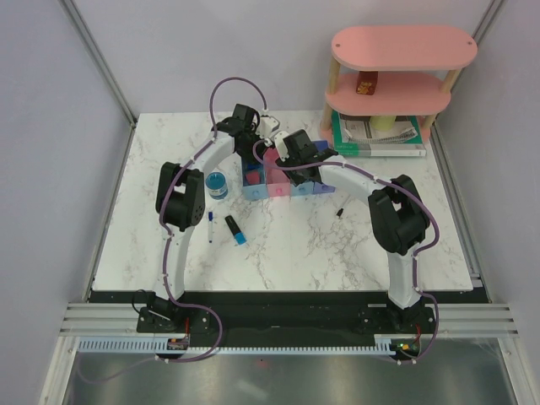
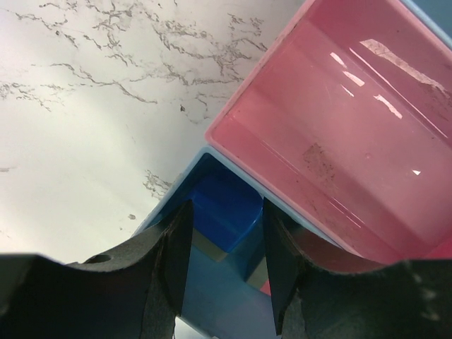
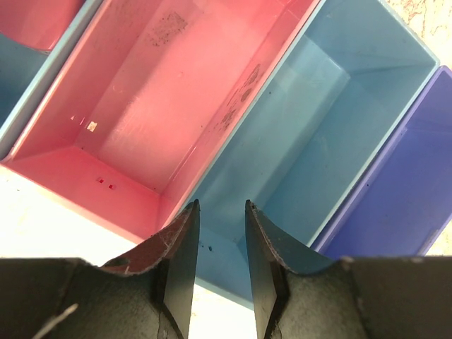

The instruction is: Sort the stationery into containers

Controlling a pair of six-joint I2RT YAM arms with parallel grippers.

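Observation:
A row of containers sits at the back centre. My left gripper is part open over the light-blue left bin (image 2: 229, 289), which holds a blue object (image 2: 219, 196); whether it touches that object is unclear. My right gripper is part open over the empty light-blue bin (image 3: 296, 134), between the pink bin (image 3: 148, 85) and purple bin (image 3: 395, 205), nothing visible between its fingers. A black-and-blue marker (image 1: 235, 229), a thin blue pen (image 1: 210, 227) and a small dark item (image 1: 340, 213) lie on the table.
A blue round jar (image 1: 216, 186) stands left of the bins. A pink shelf (image 1: 401, 46) with books (image 1: 380, 150) fills the back right. The front middle of the marble table is clear.

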